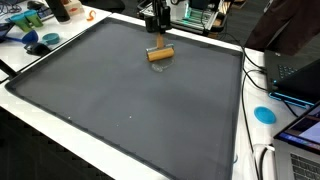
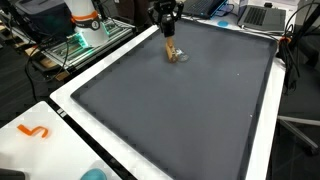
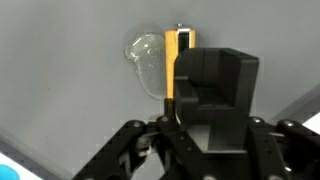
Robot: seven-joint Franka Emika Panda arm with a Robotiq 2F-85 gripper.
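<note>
My gripper [image 1: 157, 29] is at the far edge of the grey board, pointing down and shut on an upright tool. The tool's orange head [image 1: 160, 53] lies across the board's surface or just above it; exactly which is hard to tell. In the wrist view the dark fingers are in front of the handle [image 3: 222, 78], and part of the orange head [image 3: 172, 55] shows beyond them. A clear, glossy patch [image 3: 150, 65] lies right beside the head. In exterior view 2 the tool [image 2: 170, 49] stands near the board's far edge.
The grey board [image 1: 120, 95] is otherwise bare, with wide free room toward the front. A blue disc [image 1: 265, 115] and laptops [image 1: 297, 157] are to its right. Blue utensils [image 1: 38, 49] and other items sit at the back left.
</note>
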